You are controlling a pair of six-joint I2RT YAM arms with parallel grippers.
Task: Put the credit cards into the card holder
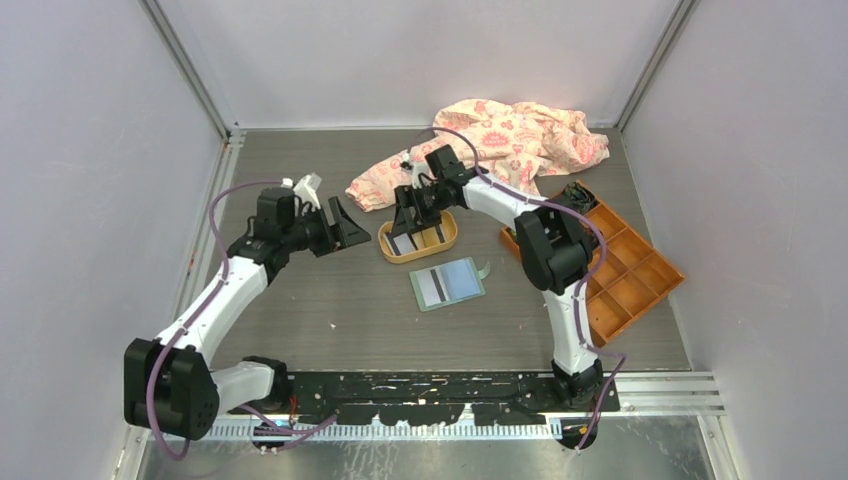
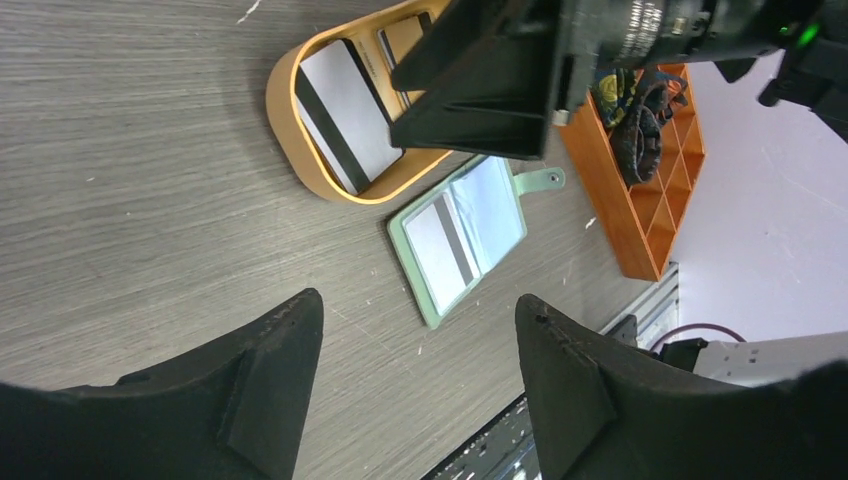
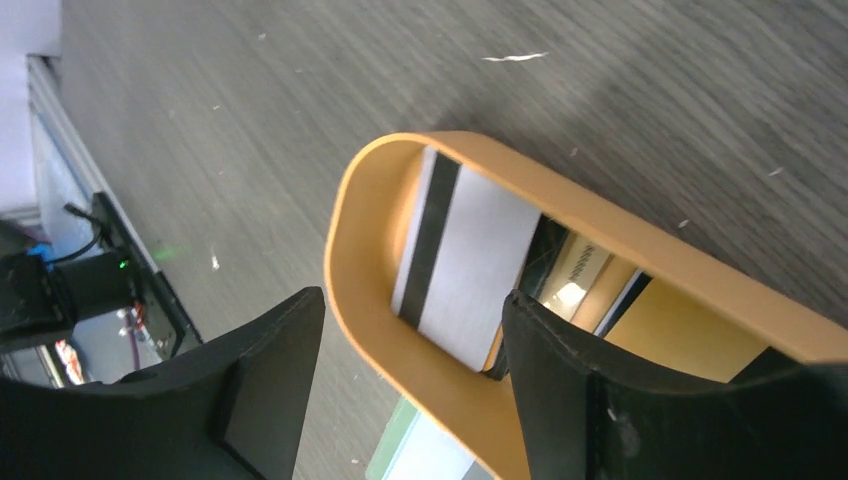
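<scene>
A tan oval tray holds several cards; a white card with a black stripe lies at one end of it. The pale green card holder lies flat and open on the table, a white striped card in one side and a bluish side beside it. My right gripper hangs over the tray, fingers apart, nothing between them. Left of the tray, my left gripper is also open and empty above the table. In the left wrist view the right gripper's fingers hide part of the tray.
A pink floral cloth lies crumpled at the back. At the right stands an orange compartment box with dark cables in it, partly under my right arm. Table in front of the holder is clear.
</scene>
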